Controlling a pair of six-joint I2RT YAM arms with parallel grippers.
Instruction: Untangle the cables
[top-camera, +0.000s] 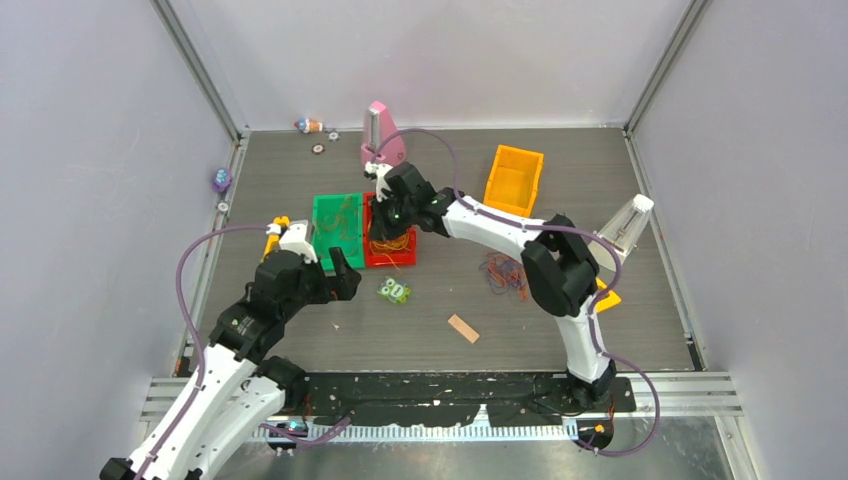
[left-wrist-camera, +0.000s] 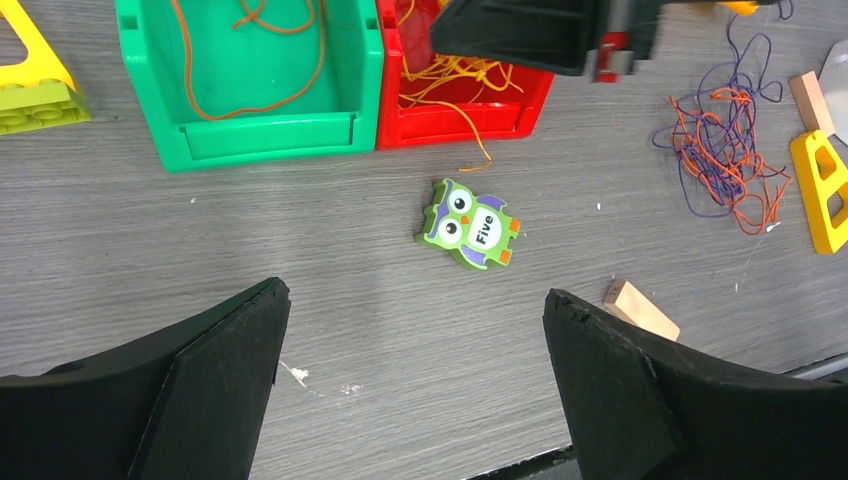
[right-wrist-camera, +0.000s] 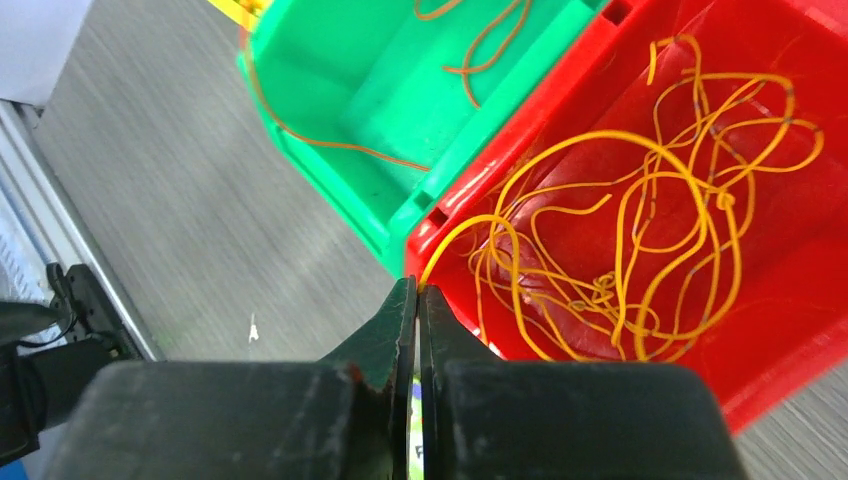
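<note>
Over the red box (top-camera: 403, 262) stands my right gripper, shut on the end of a yellow cable (right-wrist-camera: 690, 177). The rest of that cable lies in loose loops inside the box, and one strand (left-wrist-camera: 473, 130) hangs over its front edge. An orange cable (left-wrist-camera: 262, 108) rests in the green box (left-wrist-camera: 270, 140), which adjoins the red one. On the table to the right, a purple cable (left-wrist-camera: 707, 140) and an orange cable (left-wrist-camera: 752, 190) lie tangled in one heap. My left gripper is open above bare table at the front left, nothing between its fingers.
An owl block (left-wrist-camera: 470, 226) sits in front of the red box, with a wooden block (top-camera: 463, 328) farther right. An orange-yellow bin (top-camera: 514, 180) and a pink metronome (top-camera: 385, 150) stand at the back. The front middle of the table is mostly clear.
</note>
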